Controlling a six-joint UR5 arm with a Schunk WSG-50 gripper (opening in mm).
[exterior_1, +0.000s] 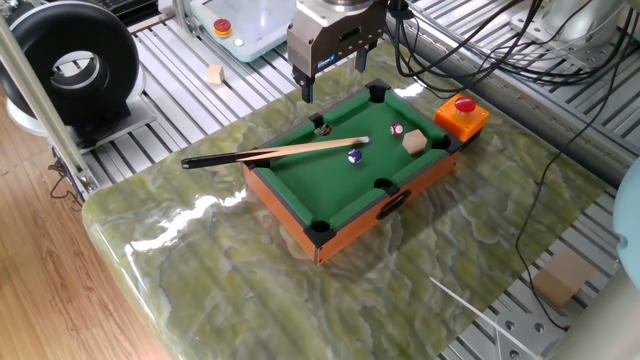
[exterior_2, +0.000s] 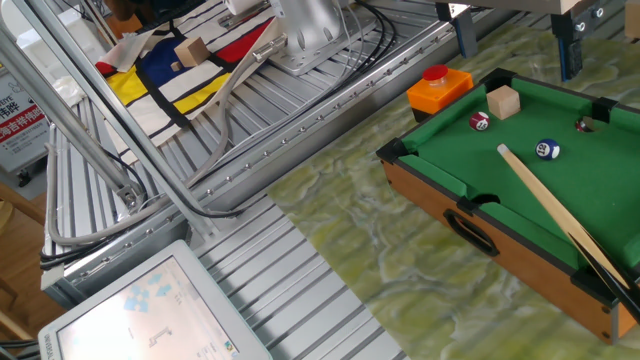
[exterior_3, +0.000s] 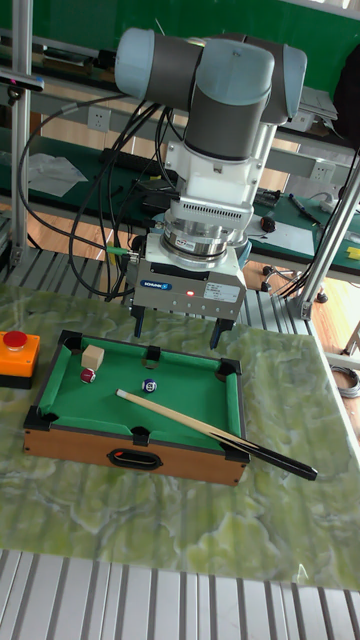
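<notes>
A small pool table (exterior_1: 315, 185) with green cloth and orange-brown sides stands on the marbled mat. Across one of its rails lies a cue (exterior_1: 290, 151), its pale tip over the cloth and its black butt sticking out past the edge. The blue-striped ball (exterior_1: 355, 157) rests near the tip. A red-striped ball (exterior_1: 397, 129) sits beside a wooden cube (exterior_1: 414, 142) near one corner. My gripper (exterior_3: 177, 330) hangs above the far long side of the pool table, its two fingers (exterior_3: 137, 320) wide apart. It is open, with nothing between them.
An orange box with a red button (exterior_1: 461, 118) stands by the pool table's corner. Cables (exterior_1: 480, 60) run behind the gripper. Another wooden block (exterior_1: 215, 74) lies near the tablet. The mat (exterior_1: 230, 290) in front of the pool table is clear.
</notes>
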